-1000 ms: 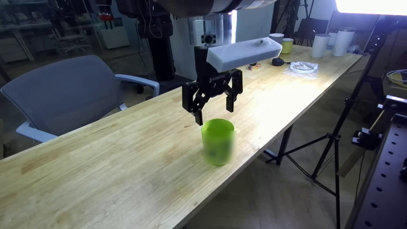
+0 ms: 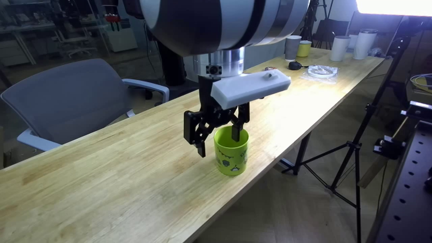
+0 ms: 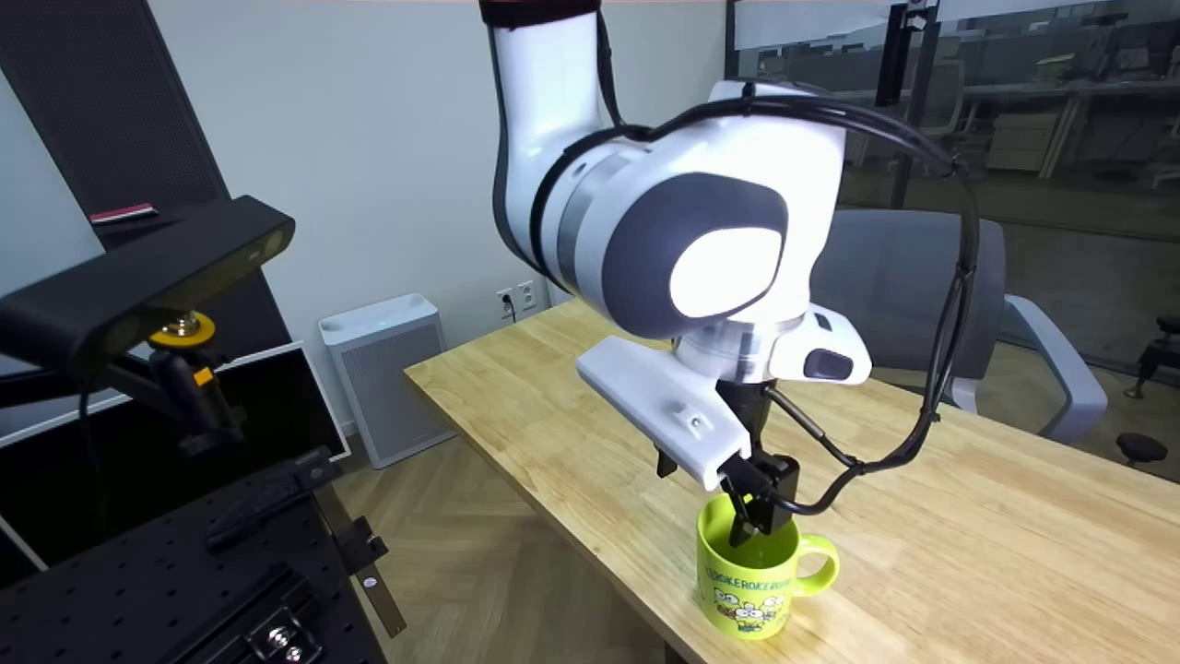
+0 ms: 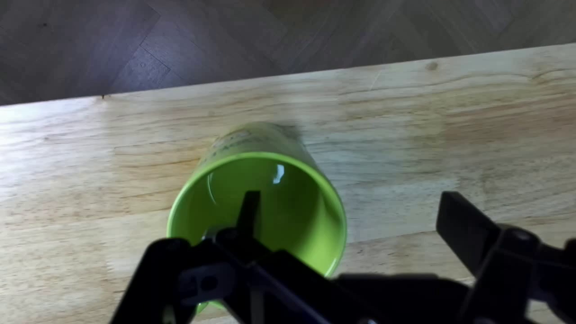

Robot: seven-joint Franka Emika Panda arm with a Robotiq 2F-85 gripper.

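Observation:
A lime-green mug (image 2: pixel 231 158) with printed drawings stands upright on the wooden table. My gripper (image 2: pixel 218 144) is open above it, its fingers wide apart. One finger (image 2: pixel 236 133) reaches over the rim into the mug's mouth, while the other finger (image 2: pixel 201 149) hangs outside, beside the wall. From the other side, the mug (image 3: pixel 743 586) shows its handle (image 3: pixel 819 565) pointing right. In the wrist view the left finger (image 4: pixel 249 215) overlaps the mug's (image 4: pixel 294 186) opening and the right finger (image 4: pixel 459 227) is over bare wood. Whether either pad touches the wall, I cannot tell.
The table's edge (image 4: pixel 270 78) runs close beside the mug, with floor beyond. Cups (image 2: pixel 341 48), a black tape measure (image 2: pixel 295 65) and a bagged ring (image 2: pixel 322 71) lie at the far end. A grey chair (image 2: pixel 73 97) stands along the other side. Most of the table is clear.
My gripper has come down and slightly left in exterior view 1, so one finger is now inside the mug's mouth. It stays open, and the mug stands where it was.

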